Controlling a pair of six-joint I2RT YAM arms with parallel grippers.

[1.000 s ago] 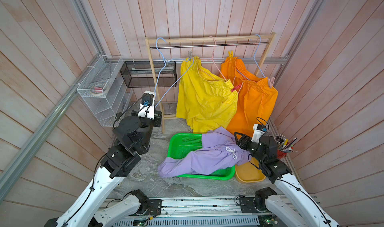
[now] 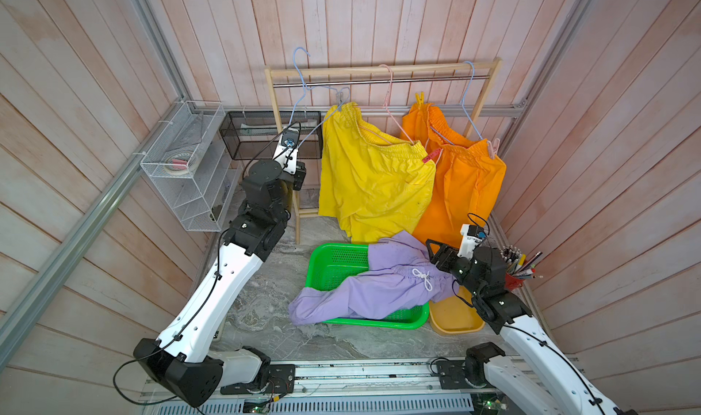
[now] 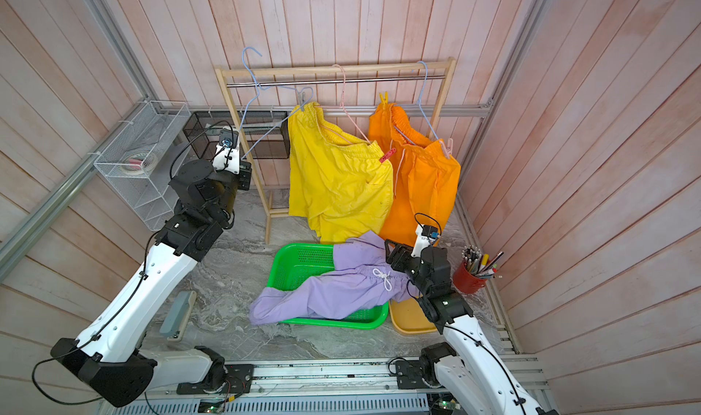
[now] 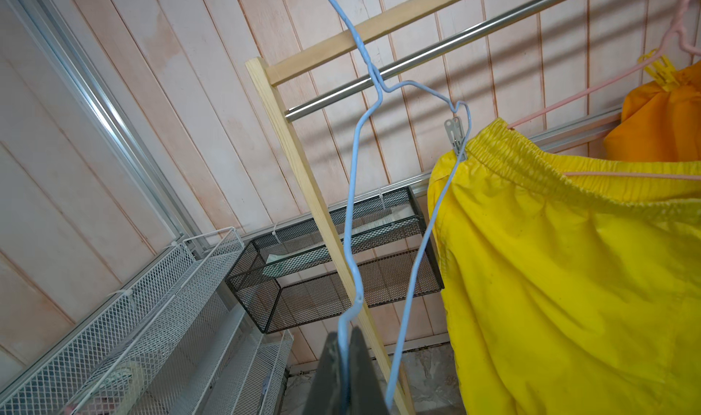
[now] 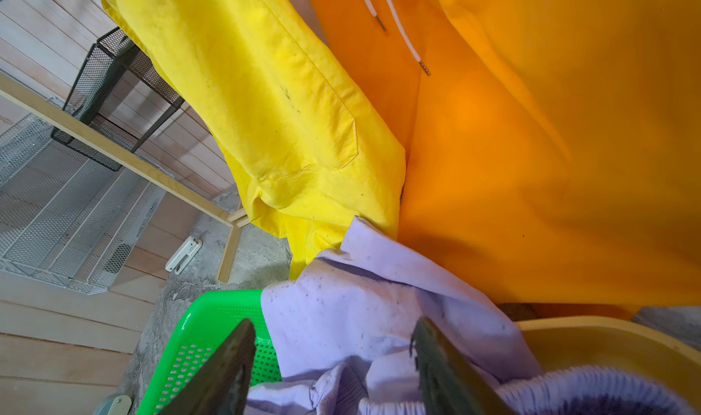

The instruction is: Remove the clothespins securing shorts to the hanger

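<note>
A blue hanger (image 4: 353,195) has its lower left end between the fingertips of my left gripper, which is shut on it. The hanger's hook (image 2: 300,49) rises above the wooden rack beam. Its other shoulder comes up against a grey clothespin (image 4: 455,133) at the waist of the yellow shorts (image 4: 577,269); whether they touch cannot be told. Purple shorts (image 2: 372,287) lie across the green basket (image 2: 316,263). Low over them stands my right gripper, open, its fingers (image 5: 237,360) apart, with purple cloth beneath and no clear hold.
Orange shorts (image 2: 467,174) hang at right with a yellow clothespin (image 2: 420,98); a red clothespin (image 3: 387,155) sits on the yellow pair's waistband. A black wire basket (image 4: 350,269) is behind the hanger. An orange tray (image 2: 456,316) and red pen cup (image 3: 467,277) lie right.
My left gripper has risen and moved toward the rack, going slightly right, carrying the blue hanger up. The yellow shorts shifted slightly; the right arm looks still.
</note>
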